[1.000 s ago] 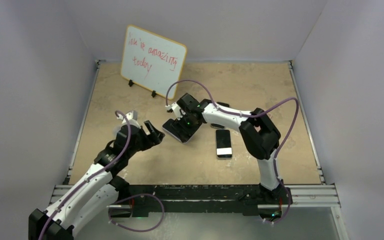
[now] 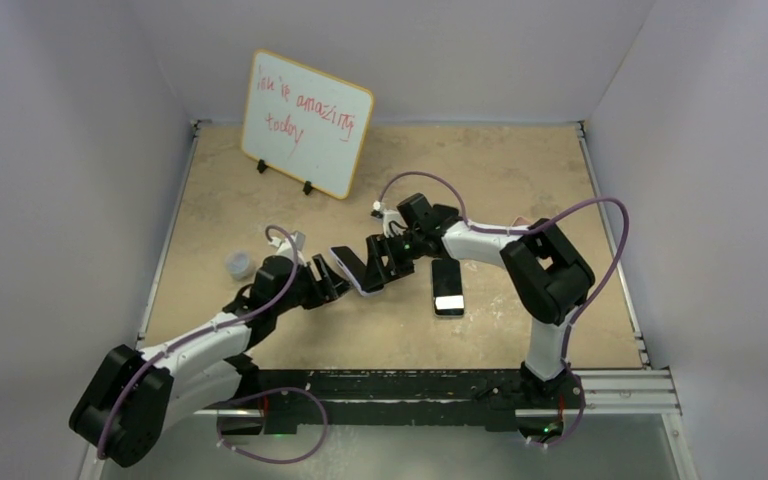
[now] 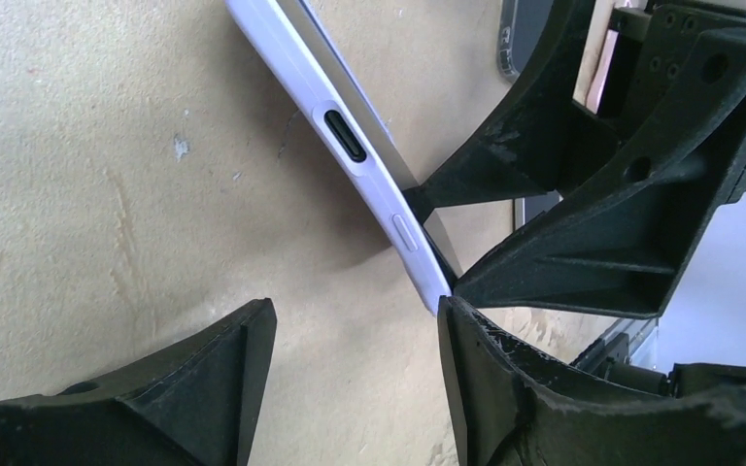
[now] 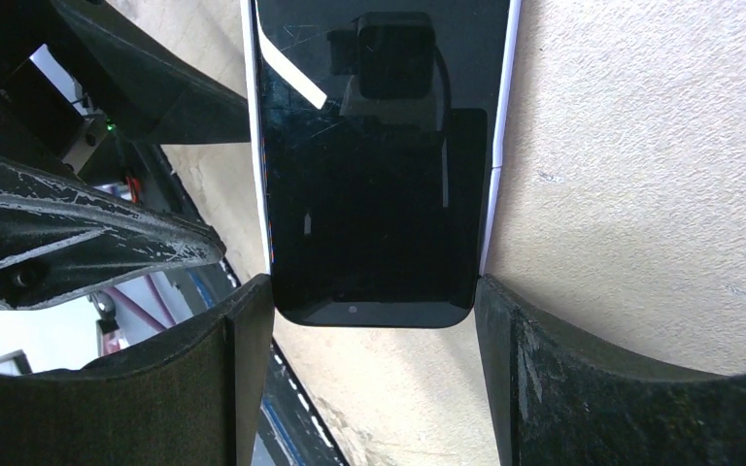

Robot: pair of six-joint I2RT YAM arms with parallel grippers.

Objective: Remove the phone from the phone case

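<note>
A black-screened phone [image 4: 379, 194] sits in a pale lilac case, whose rim shows along its sides in the right wrist view. My right gripper is shut on the cased phone near one end, a fingertip against each side. In the left wrist view the case stands tilted above the table, its edge with an oval cutout toward that camera. My left gripper is open beside it, nothing between its fingers. From above, the left gripper [image 2: 334, 275] points at the phone's near end, close to the right gripper [image 2: 372, 265].
Another dark phone [image 2: 448, 287] lies right of the pair, with a further dark object [image 2: 446, 211] behind it. A small round clear item [image 2: 240, 265] sits left of the left arm. The whiteboard [image 2: 305, 125] stands at the back; the front table is bare.
The left gripper has moved right and slightly nearer the front, up to the phone. The right arm has shifted right and turned, and the cased phone has turned and tilted with it.
</note>
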